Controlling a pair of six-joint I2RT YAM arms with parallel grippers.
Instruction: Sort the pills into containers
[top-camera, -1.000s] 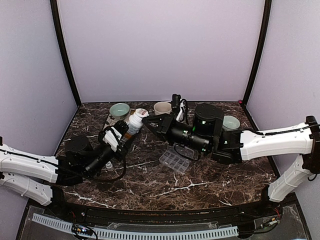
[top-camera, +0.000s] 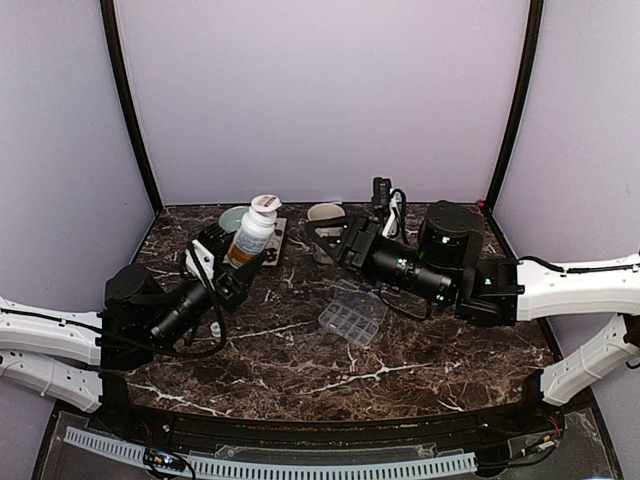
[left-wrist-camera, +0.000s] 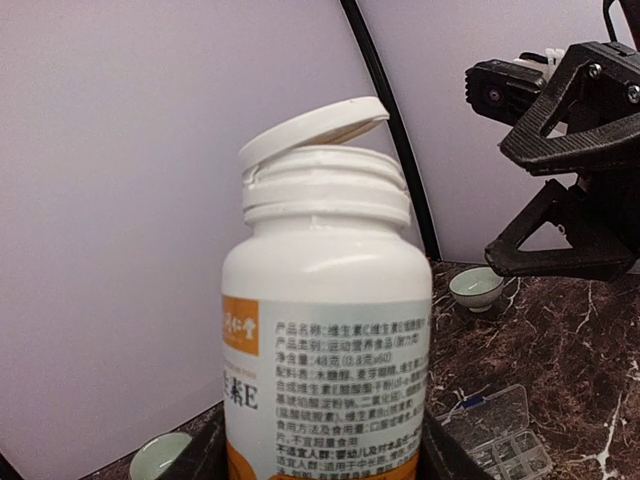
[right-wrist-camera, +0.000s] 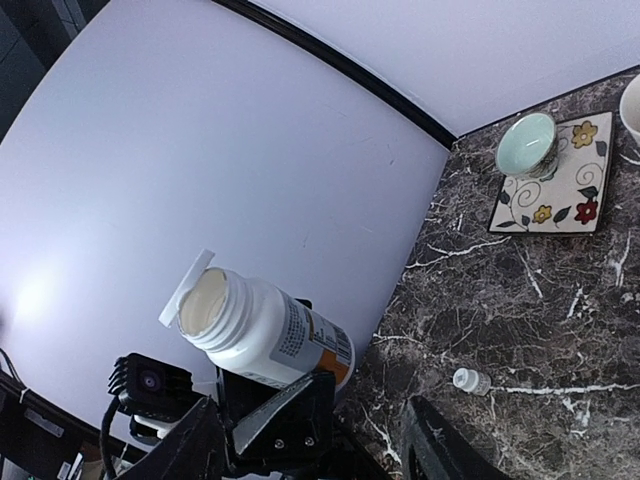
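Observation:
A white supplement bottle is held upright by my left gripper, shut on it. Its flip lid is raised at a tilt over the mouth in the left wrist view; the right wrist view shows part of the opening. My right gripper hangs to the right of the bottle, apart from it, open with nothing between its fingers. A clear compartment pill box lies on the counter below, its lid open. A small white container lies on the counter at left.
At the back are a patterned square plate with a pale green bowl on it, a cream mug and another bowl. The marble counter's front is clear; walls bound it at back and sides.
Since one second ago the bottle has risen and become more upright in my left gripper. My right gripper has pulled away from the bottle's top toward the right.

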